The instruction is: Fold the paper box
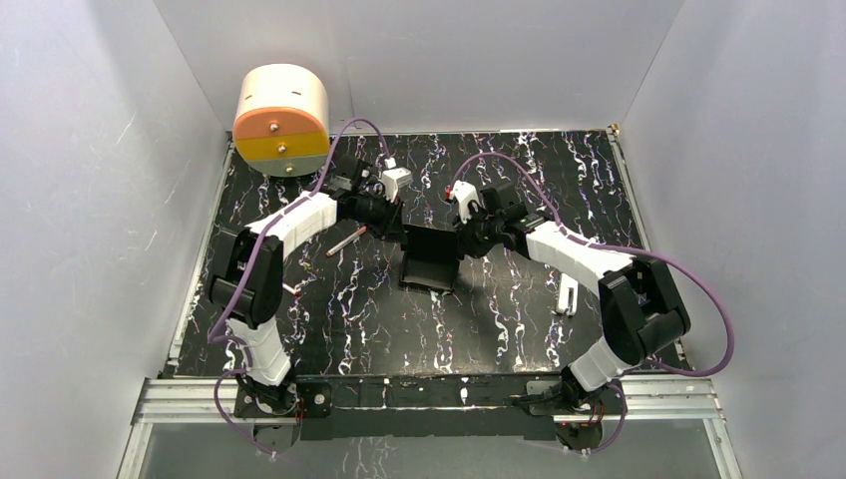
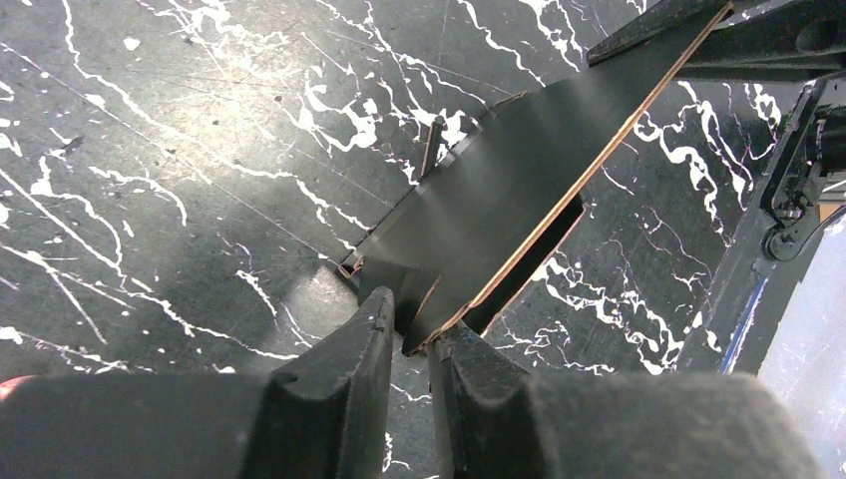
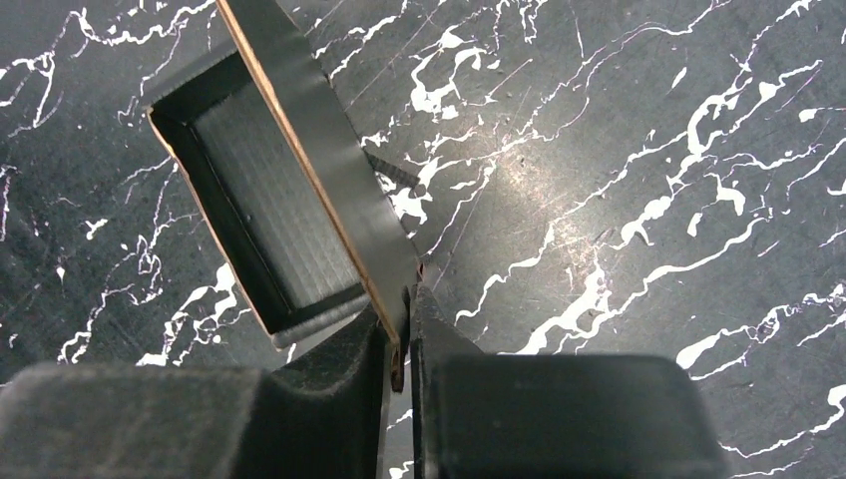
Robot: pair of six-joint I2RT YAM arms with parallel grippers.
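The black paper box (image 1: 430, 273) rests on the marbled table, its tray open and its lid (image 1: 431, 242) raised along the far side. At the lid's left corner, my left gripper stands part open. Its fingers lie either side of the corner, with a gap still showing. My right gripper is at the other top corner, its fingers close around the lid edge; whether they press on it cannot be told. A small side flap (image 3: 392, 170) sticks out behind the lid in the right wrist view. The box's inside (image 3: 269, 190) looks empty.
A rounded drawer cabinet (image 1: 283, 120) stands at the back left. A marker (image 1: 346, 240) lies in front and to the left of the left gripper, and a white object (image 1: 567, 294) lies at the right. In front of the box the table is clear.
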